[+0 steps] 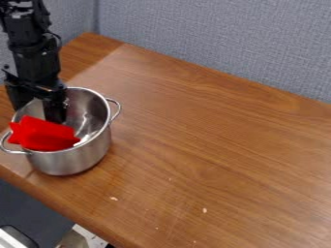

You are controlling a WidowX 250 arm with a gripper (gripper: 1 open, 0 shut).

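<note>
A steel pot (80, 155) with two loop handles stands at the left edge of the wooden table, holding a red object (46, 134) that lies tilted against its near left side. My black gripper (37, 103) hangs over the back left rim of the pot, just above and behind the red object. Its fingers are dark and overlap, so whether it is open or shut is unclear.
The wooden table (220, 165) is bare to the right of the pot. A grey textured wall (226, 48) runs along the back. A dark area with some hardware lies below the table's near left edge.
</note>
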